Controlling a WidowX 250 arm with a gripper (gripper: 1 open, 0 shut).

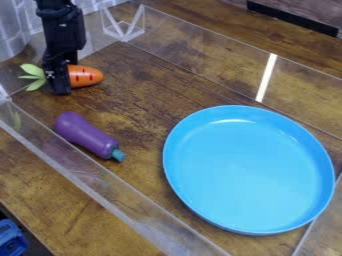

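My black gripper [58,76] reaches down at the upper left, over an orange toy carrot [84,74] with pale green leaves. Its fingers are at the carrot's leafy end; I cannot tell whether they are closed on it. A purple toy eggplant [84,133] lies lower left of centre on the wooden surface.
A large blue plate [247,165] fills the lower right. Clear plastic walls border the area at left and top. A blue object [10,238] is at the bottom left corner. The middle of the wood is clear.
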